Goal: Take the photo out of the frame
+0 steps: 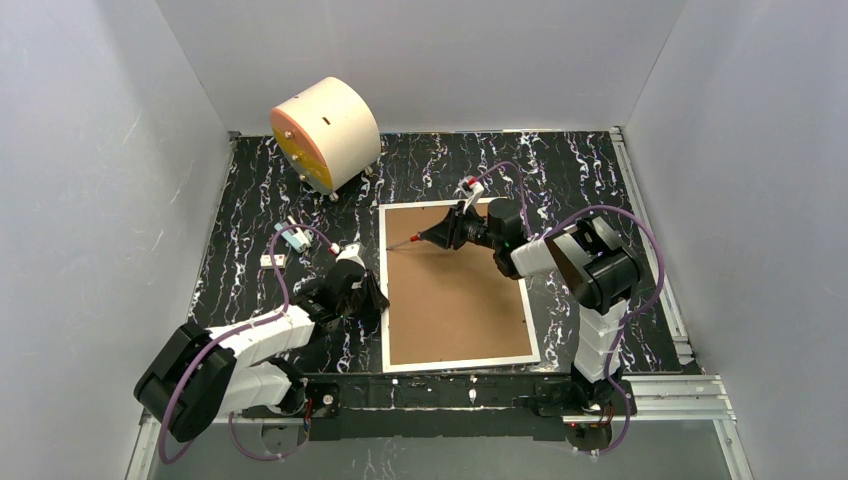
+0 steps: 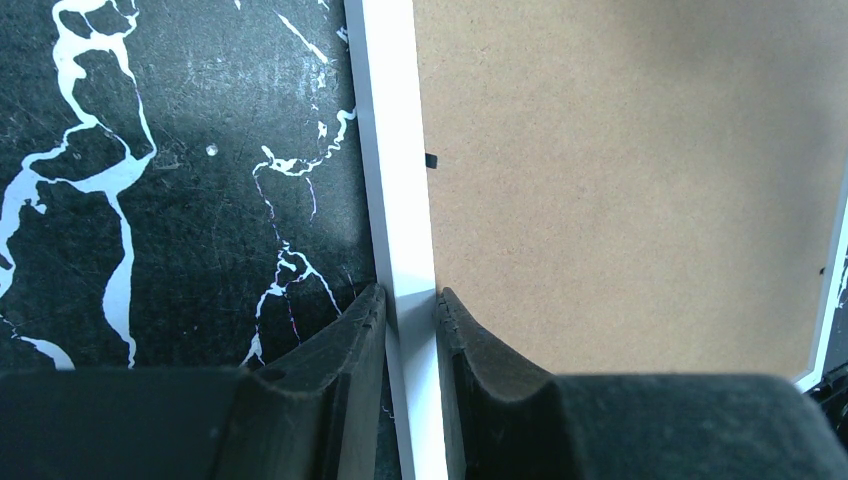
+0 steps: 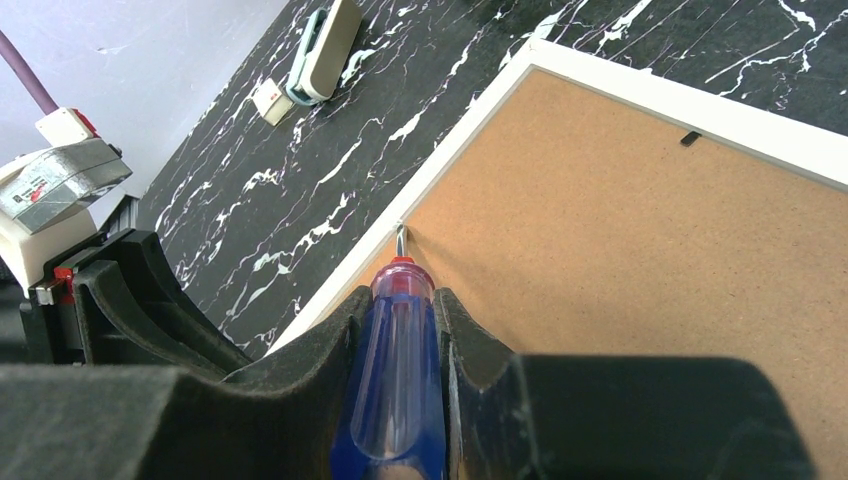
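Observation:
A white picture frame [image 1: 460, 364] lies back side up on the dark marbled table, its brown backing board [image 1: 450, 310] filling the inside. My left gripper is shut on the frame's left rail [image 2: 400, 190], one finger on each side of it. My right gripper is shut on a blue screwdriver [image 3: 400, 370] with a red collar. The screwdriver's metal tip [image 3: 401, 240] reaches the inner edge of the left rail, where it meets the board. Small dark tabs show along the board's edges. No photo is visible.
At the back left stands a cream drum-shaped object [image 1: 335, 130]. A light blue and beige item [image 1: 294, 236] and a small white block [image 1: 272, 261] lie left of the frame. Table to the frame's right is mostly clear.

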